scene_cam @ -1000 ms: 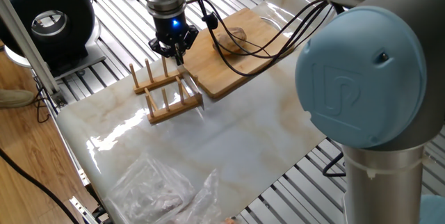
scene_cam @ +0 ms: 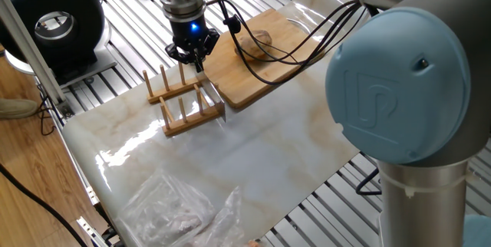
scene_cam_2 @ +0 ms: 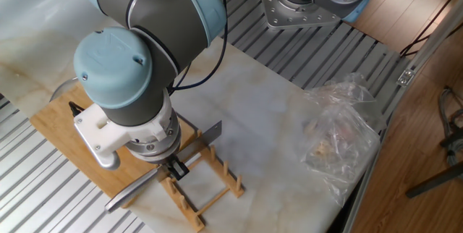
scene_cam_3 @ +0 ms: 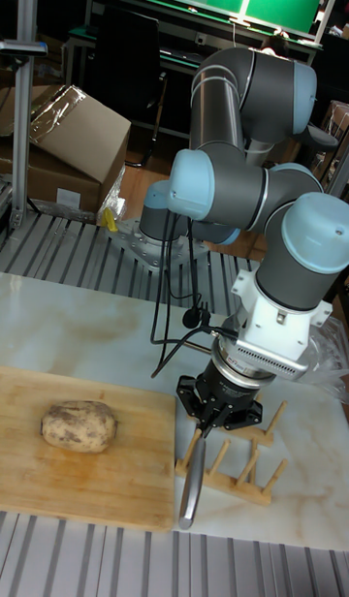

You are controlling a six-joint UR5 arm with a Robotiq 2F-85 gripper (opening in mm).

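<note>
A wooden rack with upright pegs stands on the marbled sheet beside the cutting board. At the rack's board-side end is a knife, its broad metal blade upright along the outer pegs. The silver handle reaches out past the rack; in exterior view 3 this handle points toward the near edge. My gripper points down over that end, its fingers brought together on the knife near where handle and blade meet. In exterior view 2 the gripper partly covers this spot. Whether the blade touches the rack cannot be told.
A potato lies on the wooden cutting board, some way from the rack. Crumpled clear plastic bags occupy the sheet's other end. Between rack and bags the sheet is bare. Black cables hang above the board.
My gripper and the knife have shifted only very slightly, by a hair to the right in exterior view 1. Rack, board and potato stay where they were.
</note>
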